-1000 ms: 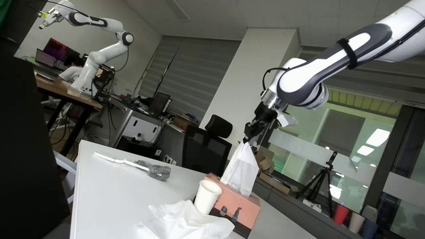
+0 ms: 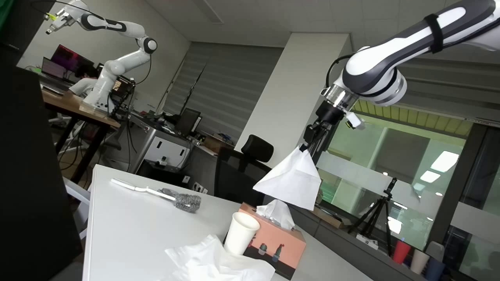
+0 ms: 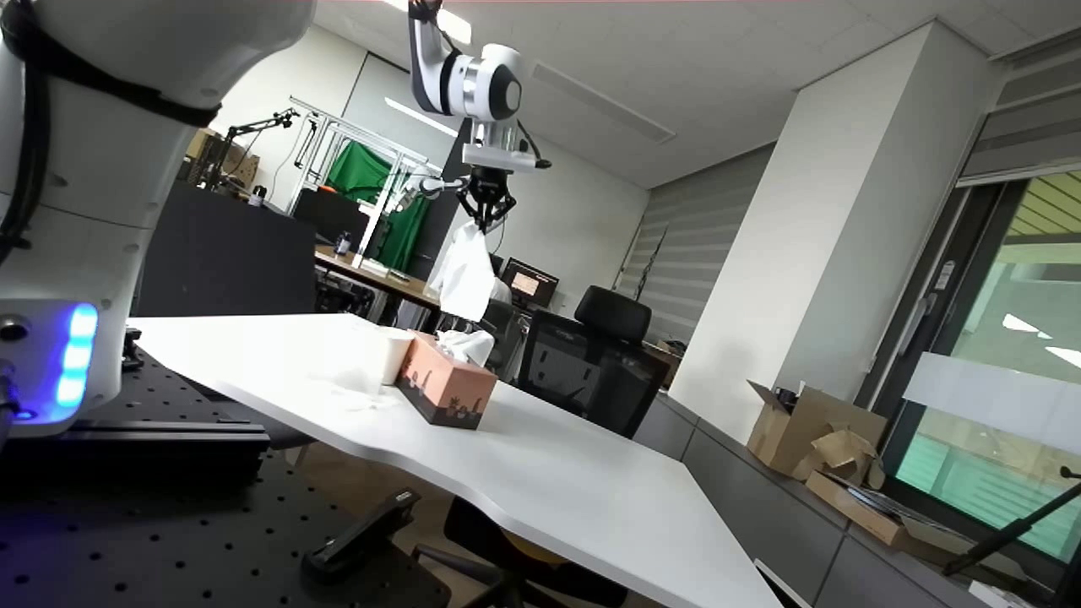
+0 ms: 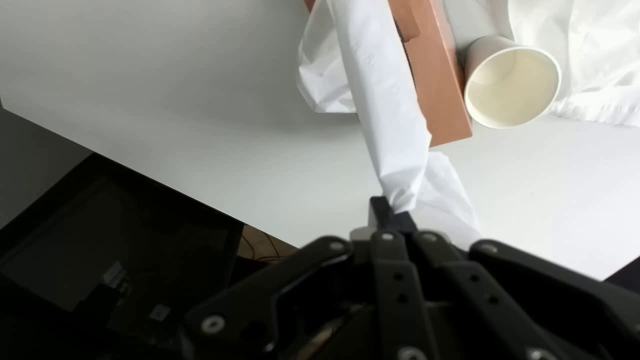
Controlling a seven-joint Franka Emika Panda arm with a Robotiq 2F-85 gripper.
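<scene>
My gripper (image 2: 304,146) is shut on the upper corner of a white tissue (image 2: 295,180), which hangs down in the air. In the wrist view the tissue (image 4: 384,102) runs from the fingertips across the box. Below it on the table stands an orange and black tissue box (image 2: 276,243), with another tissue (image 2: 277,213) sticking out of its top. The held tissue (image 3: 466,274) is clear of the box in exterior view 2. A white paper cup (image 2: 241,232) stands upright against the box's side. Beside the cup lies a loose crumpled tissue (image 2: 220,264).
A grey-headed brush (image 2: 185,201) with a white handle lies toward the far left of the white table (image 2: 126,224). Bare tabletop (image 3: 578,476) spreads out on the other side of the box. An office chair (image 3: 588,355) stands behind the table.
The gripper has risen and drawn the tissue up out of the box, where it was still standing in the slot. A fresh tissue now pokes out. The loose tissue by the cup has shifted shape.
</scene>
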